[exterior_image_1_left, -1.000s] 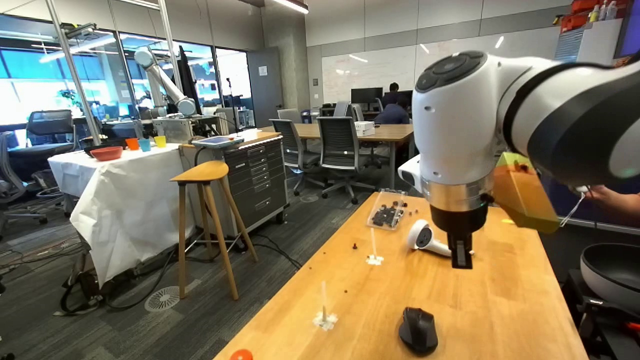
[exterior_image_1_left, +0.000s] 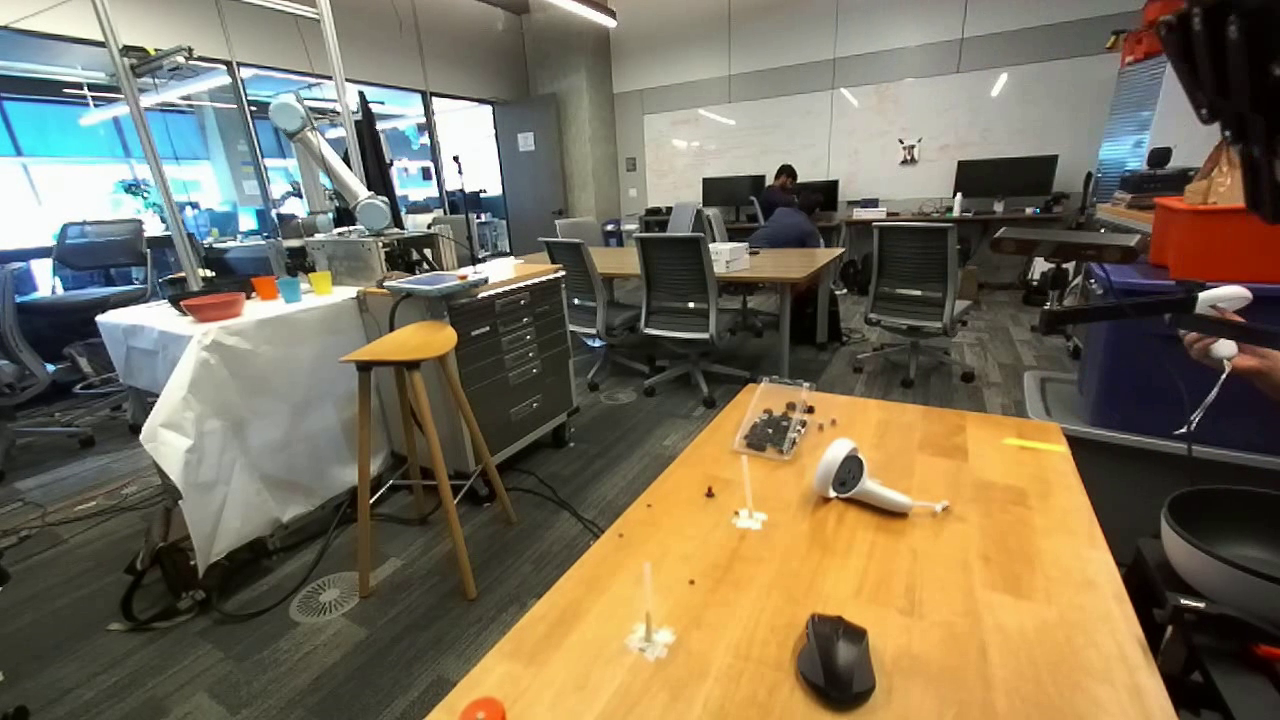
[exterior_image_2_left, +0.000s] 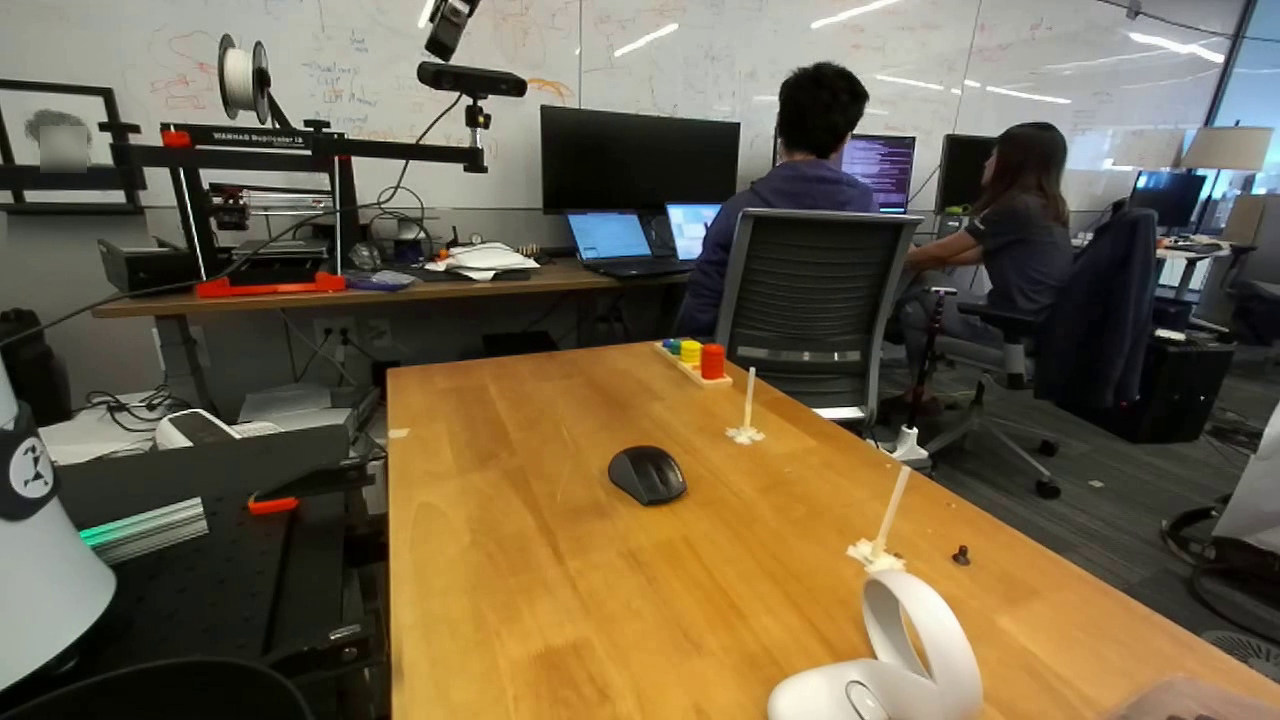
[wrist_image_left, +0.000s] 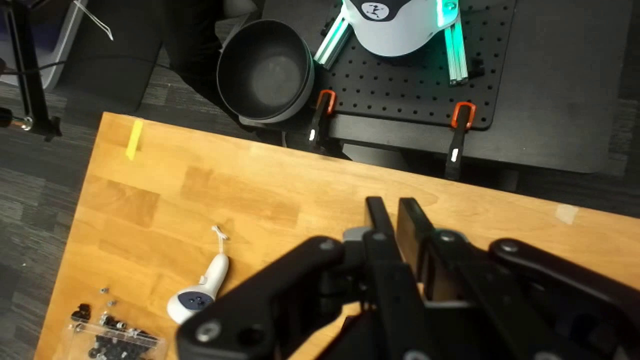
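My gripper points down over the wooden table (wrist_image_left: 240, 168) in the wrist view. A narrow gap shows between its black fingers, and I see nothing held there. At the upper right of exterior view 1, a dark part of the arm or gripper (exterior_image_1_left: 1226, 90) hangs high above the table. A black computer mouse (exterior_image_1_left: 836, 660) rests on the wood. Farther along lies a white controller (exterior_image_1_left: 858, 478) with a strap. A small peg toy (exterior_image_2_left: 696, 360) with red, yellow and blue pieces sits at the table's end in exterior view 2.
Two thin upright sticks (exterior_image_1_left: 747, 486) are taped near one edge. A clear box (exterior_image_1_left: 774, 420) of small dark parts stands at a corner. Beyond the table edge are a black pot (wrist_image_left: 264, 69) and clamps (wrist_image_left: 457, 141). Much of the tabletop is clear.
A second ago the arm and gripper hung low over the table beside the controller. Now they have risen almost out of exterior view 1, toward its upper right. The tabletop objects look unmoved.
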